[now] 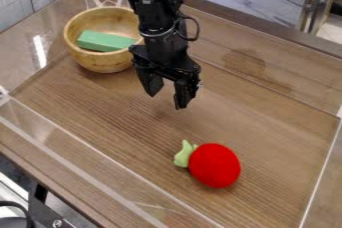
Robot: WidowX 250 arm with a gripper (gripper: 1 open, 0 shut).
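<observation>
My black arm reaches down from the top centre, and its gripper [170,86] hangs open over the middle of the wooden table, with nothing visible between its fingers. A wooden bowl [94,18] at the upper left holds a pale green block [104,40]. A red round object [214,167] with a light green stem or leaf at its left lies at the lower right, apart from the gripper.
The table [94,142] is otherwise clear at the left front and on the right. Its edges show at the right and top right. A dark cable or part sits at the bottom left corner.
</observation>
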